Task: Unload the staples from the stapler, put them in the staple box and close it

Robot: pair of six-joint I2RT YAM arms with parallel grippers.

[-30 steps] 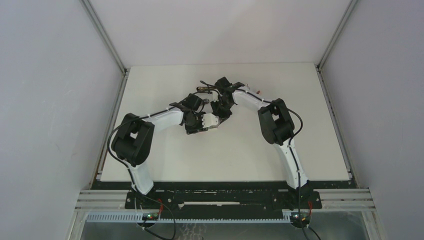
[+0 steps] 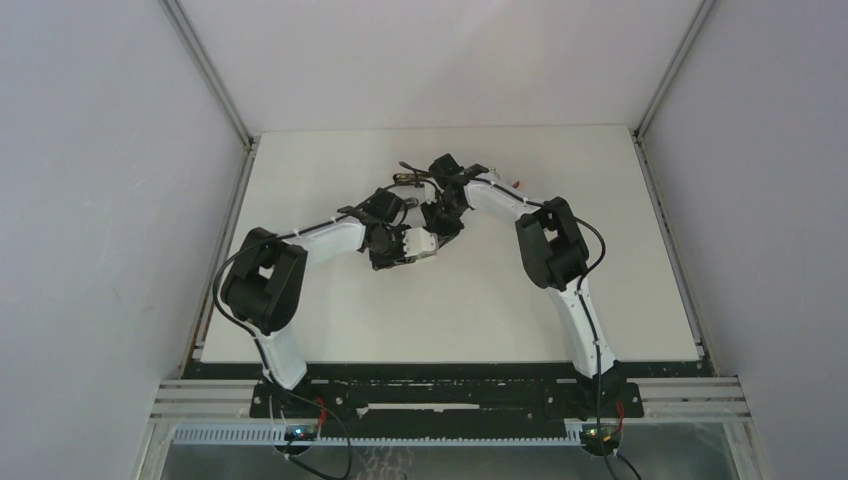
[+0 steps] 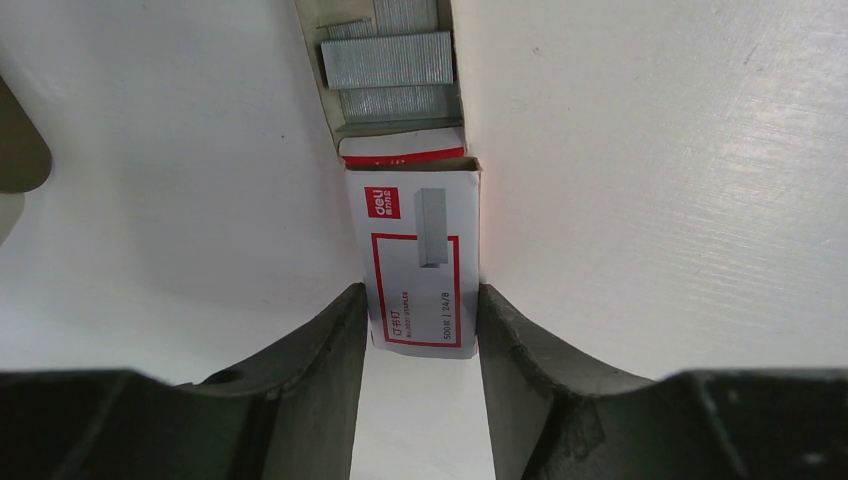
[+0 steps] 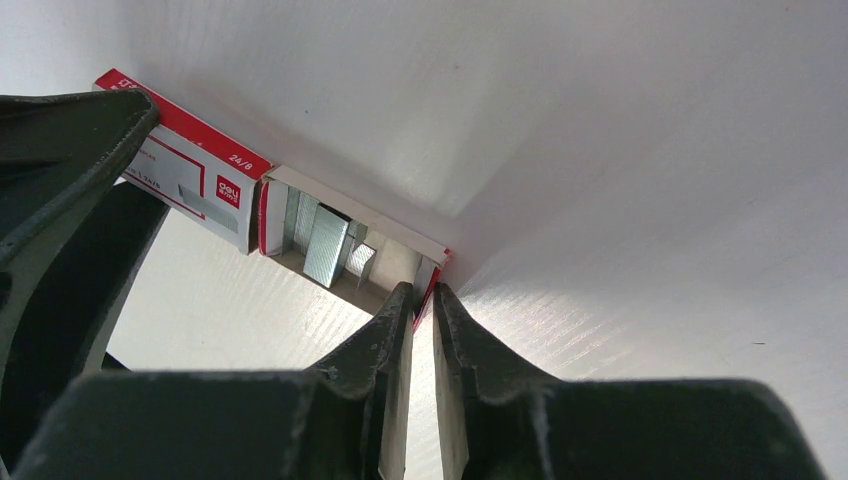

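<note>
A white and red staple box (image 3: 400,270) lies on the table, my left gripper shut on its sleeve. Its inner tray (image 4: 395,260) is pulled out of the sleeve and shows several silver staple strips (image 3: 388,62), some lying crosswise. My right gripper is at the tray's outer end wall, its fingers close together around that wall; whether they grip it is hard to tell. In the top view both grippers meet near the table's middle, hiding most of the box. I cannot make out the stapler clearly.
Small dark and metallic items (image 2: 405,178) lie behind the grippers, partly hidden by the arms, and a dark rounded object (image 3: 18,140) is at the left edge of the left wrist view. The front and sides of the white table (image 2: 450,310) are clear.
</note>
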